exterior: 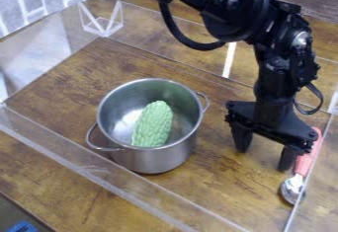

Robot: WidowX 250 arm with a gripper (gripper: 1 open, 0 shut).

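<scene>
My gripper (pixel 264 149) is low over the wooden table at the right, its two black fingers apart and pointing down. Just right of it lies a utensil with a red-orange handle (pixel 303 164) and a metal head (pixel 294 188), partly hidden behind the gripper. At centre left stands a steel pot (pixel 144 155) with two side handles, holding a green, bumpy corn-like object (pixel 152 123).
A clear low plastic barrier (pixel 103 26) edges the wooden work area (pixel 73 78). The table's left and front left are bare. A blue object (pixel 16 224) shows at the bottom left corner.
</scene>
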